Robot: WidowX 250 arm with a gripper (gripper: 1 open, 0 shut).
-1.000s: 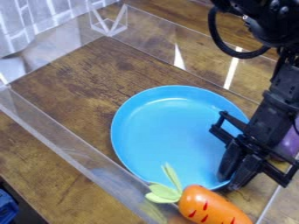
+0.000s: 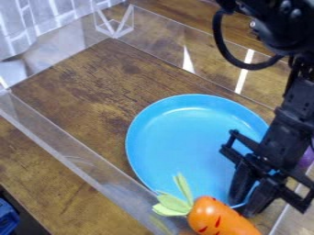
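Note:
A blue plate (image 2: 185, 138) lies on the wooden floor inside a clear-walled box. My gripper (image 2: 255, 174) is low over the plate's right side, its black fingers at the rim; whether they grip it is hidden. An orange toy carrot (image 2: 218, 217) with pale green leaves lies at the plate's near edge, below the gripper.
Clear walls (image 2: 61, 146) bound the area on the left and back. A purple object is partly visible behind the gripper at the right. A blue item (image 2: 10, 218) sits outside at the lower left. The wood left of the plate is clear.
The plate has shifted slightly to the right over the last second. My gripper has moved a little, staying at the plate's right side.

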